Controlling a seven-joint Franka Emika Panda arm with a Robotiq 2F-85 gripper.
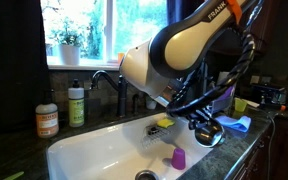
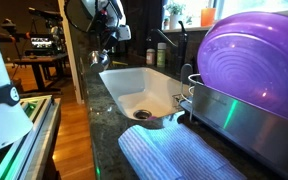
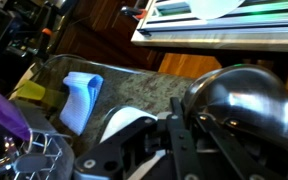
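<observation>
A shiny round metal vessel (image 3: 246, 98), like a cup or small pot, is held at the front of my gripper. The fingers are shut on it, though the exact contact is hard to make out. In exterior view 1 the gripper (image 1: 198, 118) hangs over the right end of the sink, with the vessel (image 1: 209, 134) tilted and its round face turned toward that camera. Exterior view 2 has the vessel (image 2: 97, 61) small and far off, near the sink's far end. A purple cup (image 1: 178, 158) stands inside the white sink (image 1: 89, 153).
A yellow sponge (image 1: 165, 122) sits at the sink's back edge. To the right lies a blue cloth (image 1: 237, 124) on the dark counter. Soap bottles (image 1: 76, 105) stand behind the sink. A dish rack (image 2: 249, 120) holds a large purple bowl (image 2: 252, 63).
</observation>
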